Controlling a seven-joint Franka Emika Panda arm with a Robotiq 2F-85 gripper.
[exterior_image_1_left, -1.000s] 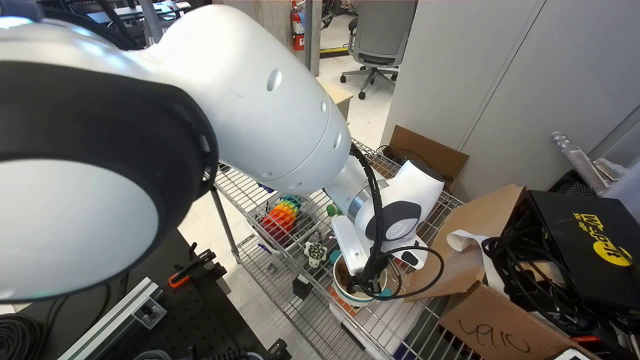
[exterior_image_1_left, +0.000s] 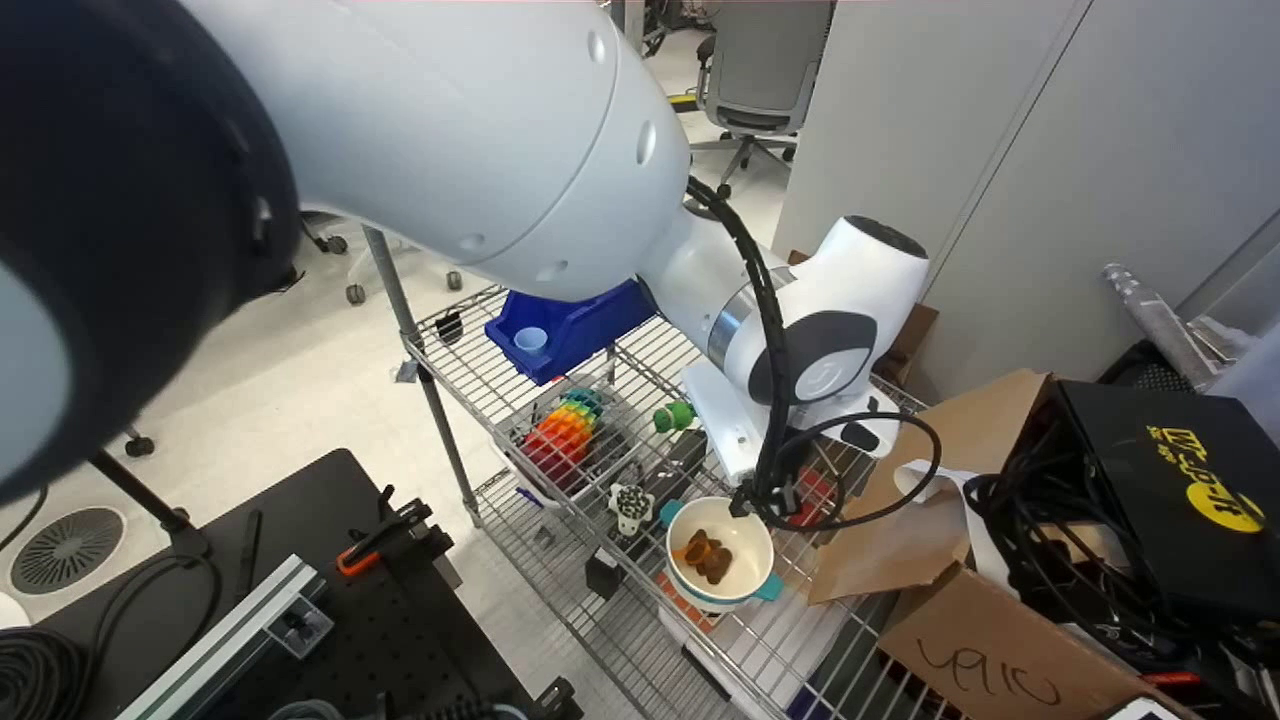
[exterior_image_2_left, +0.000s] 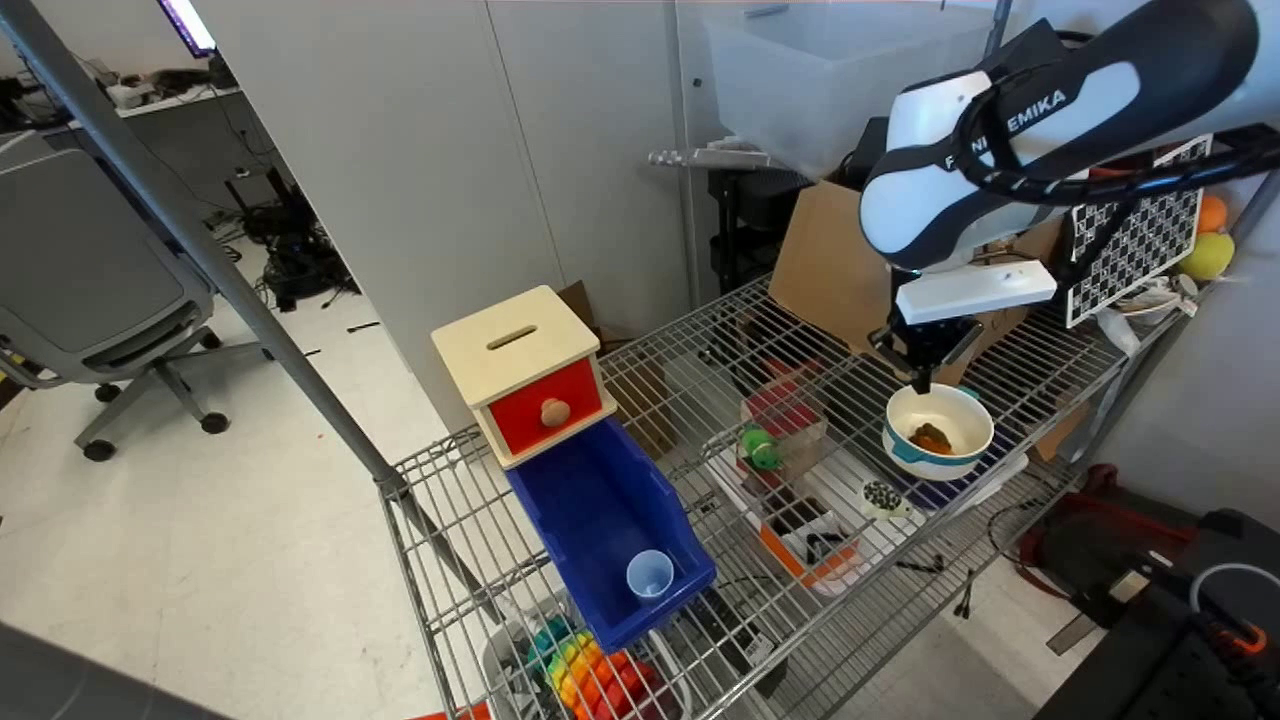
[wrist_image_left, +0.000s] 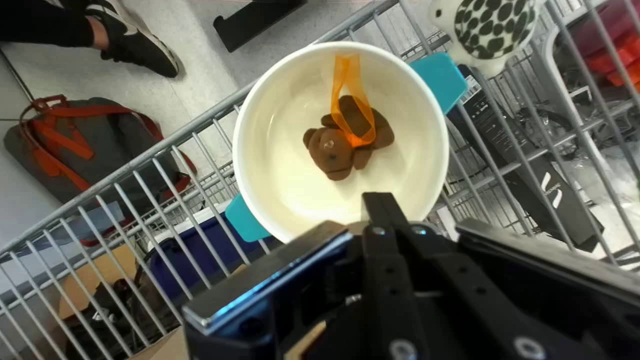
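A small brown teddy bear (wrist_image_left: 333, 153) with an orange ribbon (wrist_image_left: 361, 128) lies inside a cream pot (wrist_image_left: 282, 198) with teal handles, on the wire shelf. My gripper is shut in the wrist view, with nothing showing between its fingers. Its tips overlap the near rim of the pot there. Seen from the second exterior view, the gripper (exterior_image_2_left: 921, 386) hangs above the pot (exterior_image_2_left: 909, 460), close to its far rim and clear of the bear (exterior_image_2_left: 931, 439).
A blue bin (exterior_image_2_left: 600, 516) with a pale cup (exterior_image_2_left: 649, 575) stands on the shelf beside a wooden box with a red drawer (exterior_image_2_left: 548, 410). A spotted white figure (exterior_image_1_left: 630, 506) is near the pot. An open cardboard box (exterior_image_1_left: 984, 648) flanks the shelf.
My arm has risen and moved back from over the pot. The bear inside, largely covered by the hand before, now shows in the first exterior view.
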